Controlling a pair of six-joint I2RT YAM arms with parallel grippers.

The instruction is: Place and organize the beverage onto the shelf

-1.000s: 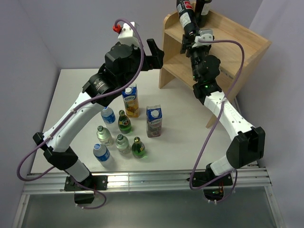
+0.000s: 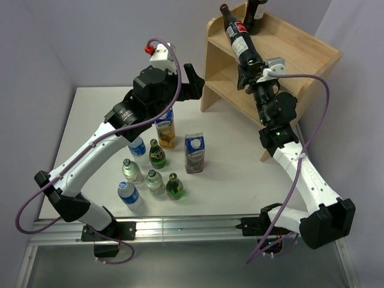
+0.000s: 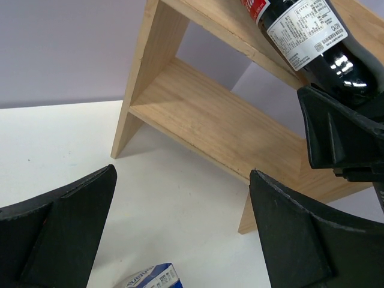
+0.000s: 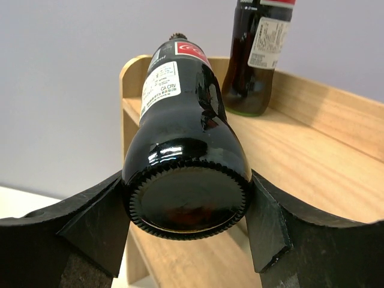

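Note:
A dark cola bottle [image 2: 239, 41] with a red label lies tilted over the front edge of the shelf's top board [image 2: 306, 54], its base at my right gripper [image 2: 252, 75]. In the right wrist view that bottle [image 4: 183, 144] fills the space between the fingers; whether they grip it is unclear. A second dark bottle [image 4: 247, 72] stands upright at the back of the top board. My left gripper [image 2: 193, 79] is open and empty, left of the shelf; in the left wrist view its fingers stand wide apart.
On the white table, several drinks stand at left: juice carton [image 2: 166, 133], blue carton [image 2: 194, 155], green bottles [image 2: 175, 189], clear bottles [image 2: 156, 186], water bottles [image 2: 129, 195]. The lower shelf board [image 3: 216, 123] is bare where visible; the table's right part is clear.
My right arm has moved right and toward the front, and the bottle's base end has shifted right and down in the top view. My left arm has moved slightly.

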